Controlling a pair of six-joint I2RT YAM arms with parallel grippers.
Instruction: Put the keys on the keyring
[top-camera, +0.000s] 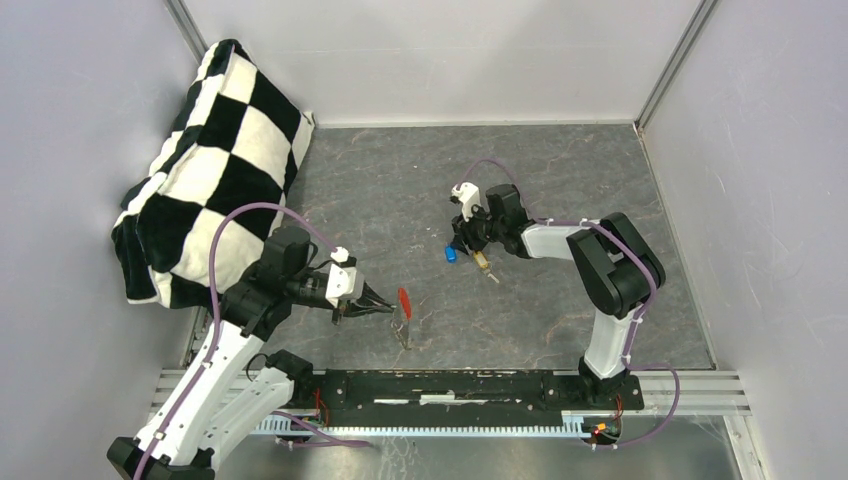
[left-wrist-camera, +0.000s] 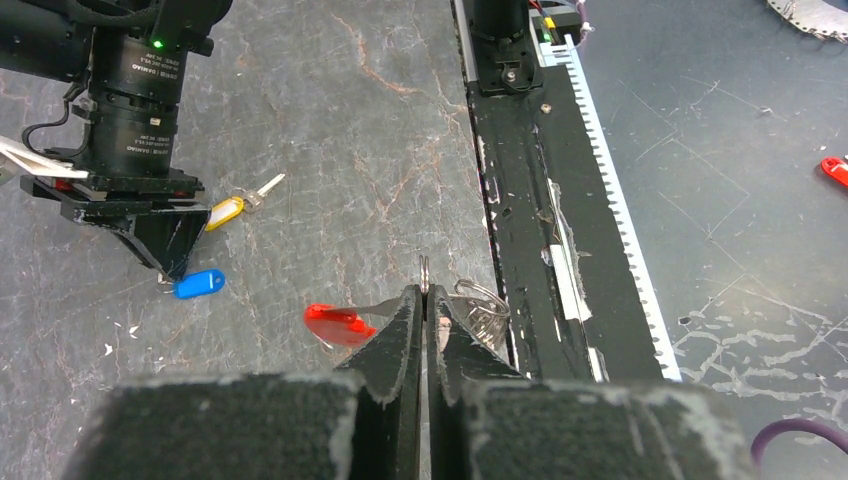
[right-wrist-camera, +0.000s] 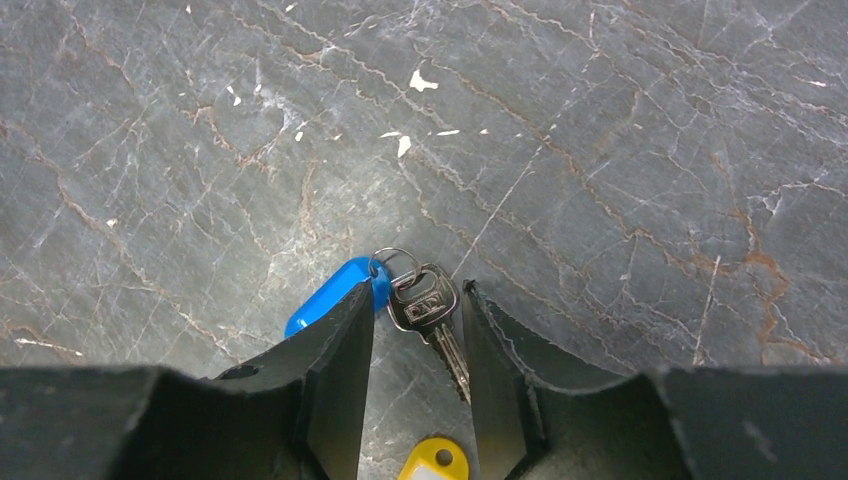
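My left gripper is shut on the metal ring of a keyring, a bit of which sticks up between its fingertips. A red tag (left-wrist-camera: 340, 325) hangs to one side of it and a tangle of metal rings or keys (left-wrist-camera: 484, 312) to the other. My right gripper is open, low over the floor, its fingers on either side of a silver key (right-wrist-camera: 425, 306). That key's small ring joins it to a blue tag (right-wrist-camera: 335, 296), partly behind the left finger. Whether the fingers touch the key, I cannot tell.
A yellow tag (left-wrist-camera: 225, 212) with its own key (left-wrist-camera: 266, 187) lies beside the right gripper. Most of the grey marbled floor (top-camera: 540, 330) is clear. A checkered cushion (top-camera: 215, 170) leans at the left wall.
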